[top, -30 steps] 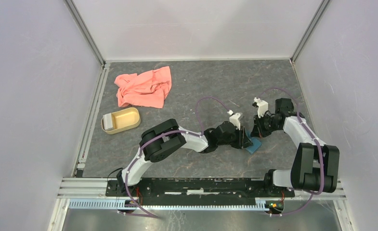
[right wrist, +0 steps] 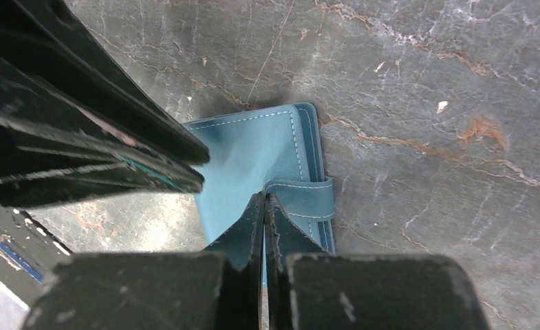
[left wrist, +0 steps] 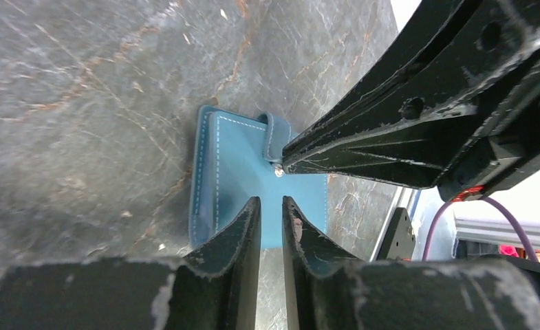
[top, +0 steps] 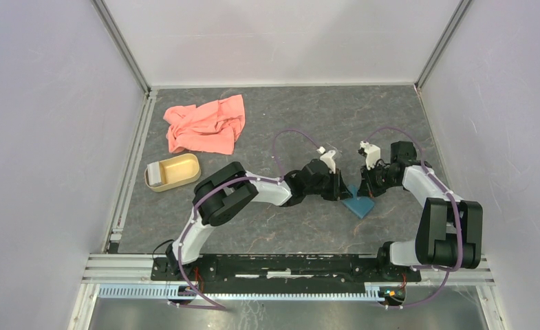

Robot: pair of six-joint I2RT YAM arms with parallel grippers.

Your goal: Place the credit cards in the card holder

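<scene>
The blue card holder [top: 360,207] lies on the grey tabletop, its strap [right wrist: 301,200] across one edge. My right gripper is shut with its tips at the strap's end; whether the thin strap is between them cannot be made out. In the left wrist view those same right tips sit by a small snap [left wrist: 278,171] on the holder. Close on the left, just above the holder, my left gripper has a narrow gap between its fingers, and nothing shows in it. No credit card can be clearly picked out.
At the far left is a tan tray [top: 192,168] with a whitish block [top: 154,174] at its end. A crumpled coral cloth [top: 208,125] lies at the back left. Bare tabletop [top: 294,110] stretches behind the arms. Both grippers stand close together over the holder.
My left gripper drew back a little to the left. The right arm shifted only slightly. The holder stays in about the same place.
</scene>
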